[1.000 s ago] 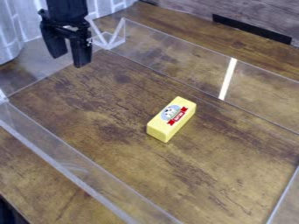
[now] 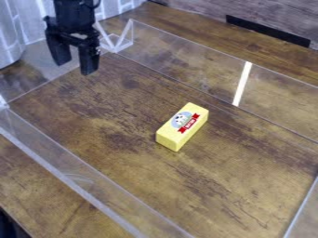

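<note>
A yellow box (image 2: 174,133) with a red and white label lies on the wooden table, a little right of the middle of the camera view. My dark gripper (image 2: 73,56) hangs at the upper left, well away from the box, with its fingers pointing down. It is open.
Clear plastic walls (image 2: 43,147) border the wooden work area (image 2: 112,177), along the left, the back and the lower right. A white strip (image 2: 243,84) stands out toward the back right. The floor around the box is clear.
The gripper has shifted slightly at the upper left. The yellow box has not moved.
</note>
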